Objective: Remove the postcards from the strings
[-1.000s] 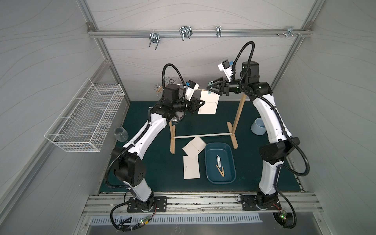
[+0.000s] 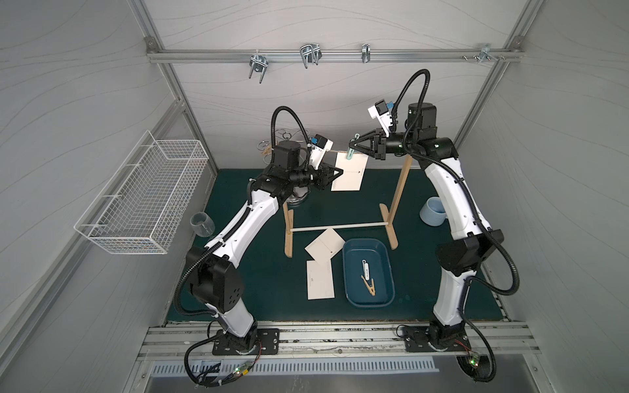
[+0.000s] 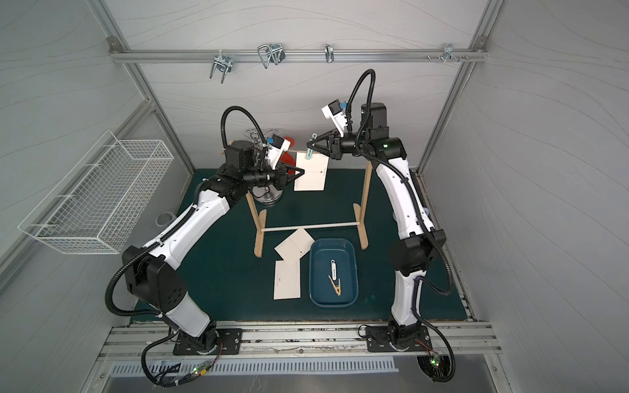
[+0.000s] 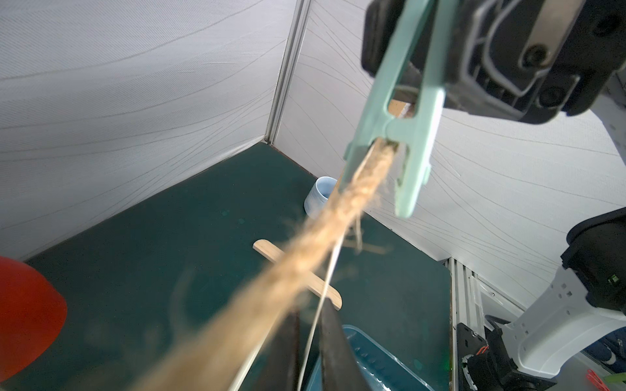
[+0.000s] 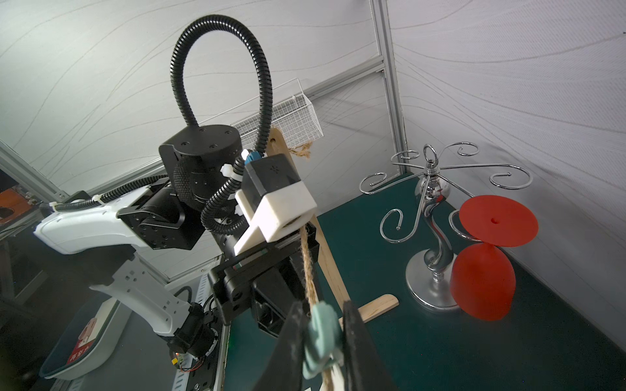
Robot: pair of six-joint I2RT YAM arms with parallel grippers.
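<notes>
The hanging postcard (image 2: 349, 173) is a cream card in the middle of the frame; seen edge-on in the left wrist view, it runs down between the fingers of my left gripper, which is shut on its left side. A mint-green clothespin (image 4: 391, 123) sits at the twine (image 4: 345, 208) above the card. My right gripper is shut on this clothespin, its fingers on either side of the legs. Two other postcards, one tilted (image 2: 325, 244) and one straight (image 2: 320, 280), lie on the table.
A blue tray (image 2: 350, 298) holds a white clothespin (image 2: 365, 270) and a wooden one (image 2: 369, 286). The wooden frame (image 2: 339, 227) stands around the card. Behind my left arm are a metal stand (image 5: 433, 286) and a red glass (image 5: 485, 283). A blue mug (image 2: 432, 212) stands right.
My right gripper has shifted very slightly to the right, and the mint clothespin's tilt has changed a little. The left arm stays where it was.
</notes>
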